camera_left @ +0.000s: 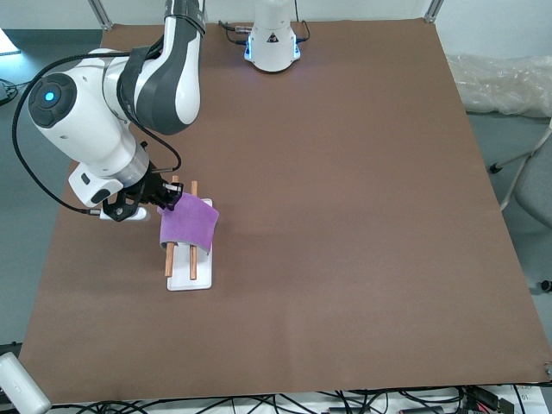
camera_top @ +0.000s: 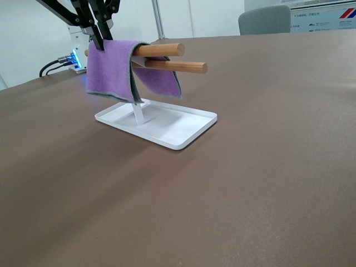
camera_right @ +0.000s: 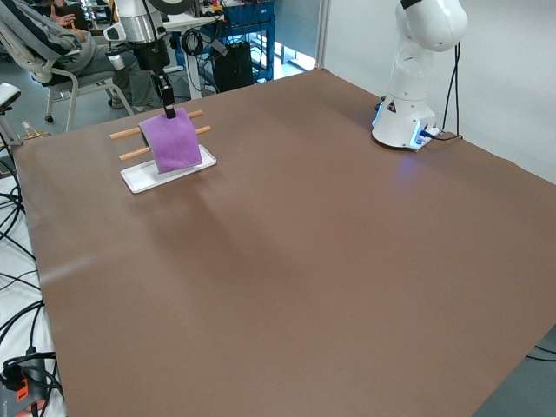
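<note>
A purple cloth [camera_left: 188, 222] with a dark edge is draped over two horizontal wooden rods [camera_top: 172, 67] on a stand with a white tray base [camera_top: 183, 132]. My black gripper [camera_top: 98, 40] is at the cloth's top, its fingertips touching the fabric at one side of the rods; in the right view the gripper [camera_right: 169, 111] sits over the cloth's upper part. Whether the fingers are shut on the cloth I cannot tell.
The brown table [camera_left: 345, 216] is bare around the stand. My own white robot arm [camera_right: 408, 104] stands at an edge. Cables and equipment run along the table's side; a grey chair is off the table.
</note>
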